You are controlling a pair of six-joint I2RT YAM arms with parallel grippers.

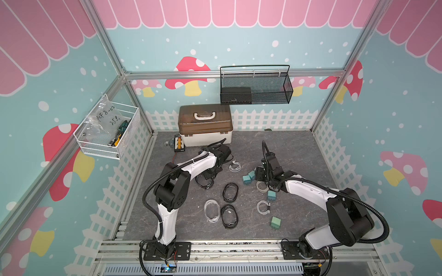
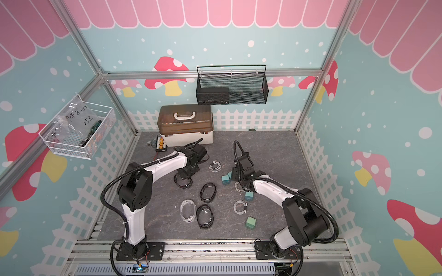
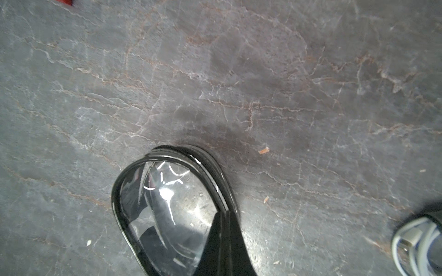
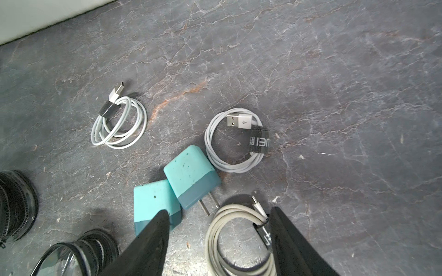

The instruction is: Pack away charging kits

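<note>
A clear round pouch with a black zip rim lies under my left gripper. Its fingers are together right at the pouch's right rim; whether the rim is pinched between them is not clear. My right gripper is open above the table, nothing held. Below it are a teal charger with bare prongs, a second teal charger touching it, and a beige coiled cable. A white coiled cable sits just beyond, another further left.
Black-rimmed pouches and a white-rimmed pouch lie mid-table. Nearer the front right are a teal charger, a coiled cable and a green charger. A brown-lidded toolbox stands behind. The back right is free.
</note>
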